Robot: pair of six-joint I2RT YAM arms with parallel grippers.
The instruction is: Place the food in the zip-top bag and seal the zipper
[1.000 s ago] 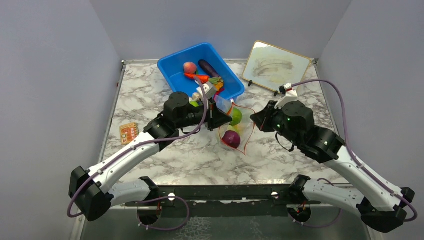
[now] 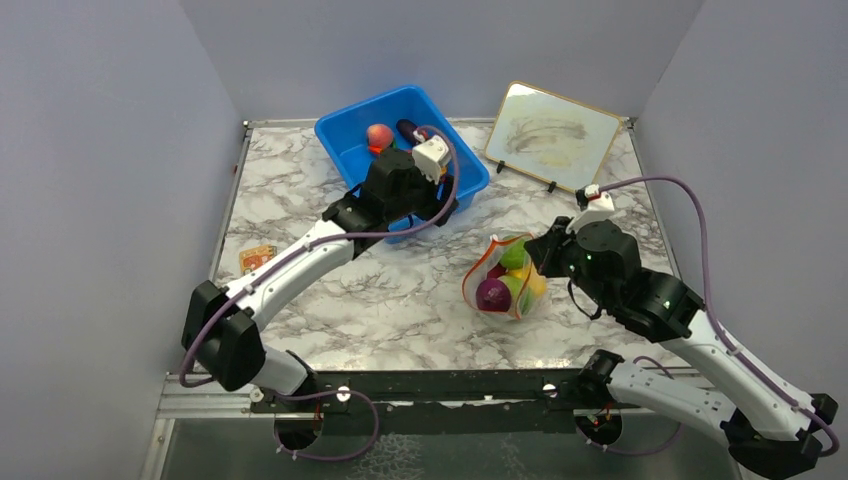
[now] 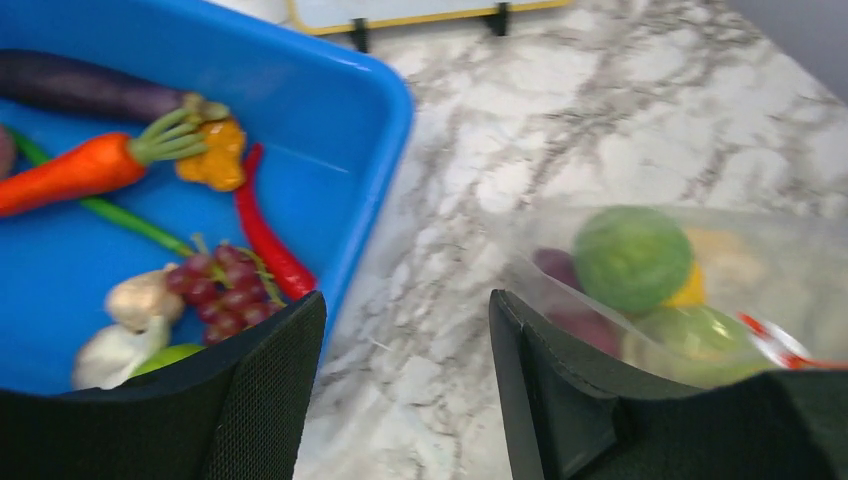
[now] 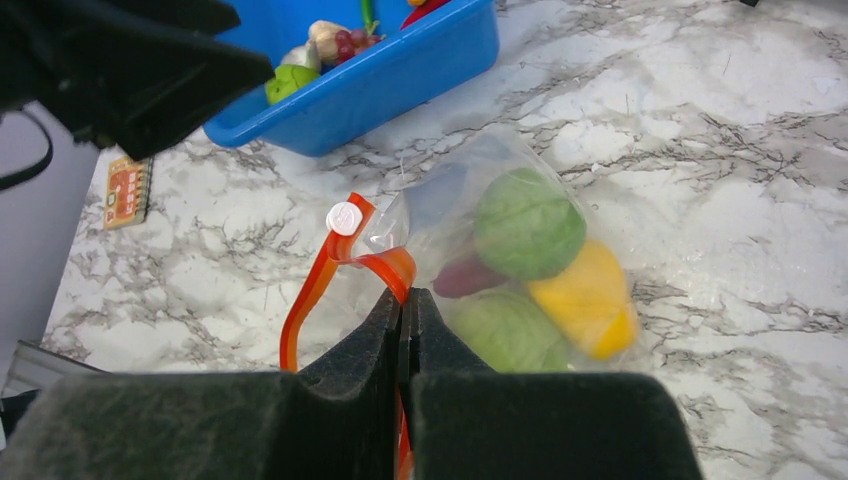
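Observation:
A clear zip top bag [image 4: 440, 195] with an orange-red zipper band [image 4: 318, 280] holds several pieces of food, among them a purple one [image 2: 493, 295], a green one [image 4: 530, 223] and a yellow one [image 4: 590, 300]. My right gripper is shut on the bag's zipper edge, with the orange band pinched at its fingertips. The bag's mouth gapes toward the left in the top view. My left gripper stands open over the table between the blue bin and the bag, nothing between its fingers; the bag lies beyond its right finger [image 3: 545, 390].
A blue bin [image 2: 345, 112] at the back holds more food, including an eggplant [image 3: 90, 85], a carrot [image 3: 85, 175], a red chili [image 3: 270, 240] and grapes [image 3: 228, 290]. A whiteboard [image 2: 553, 135] stands at the back right. The table's left side is clear apart from a small orange booklet [image 2: 257, 259].
My left gripper has let go of the bag's edge and moved up toward the bin. The right gripper and the bag have shifted right, and the bag's mouth has narrowed.

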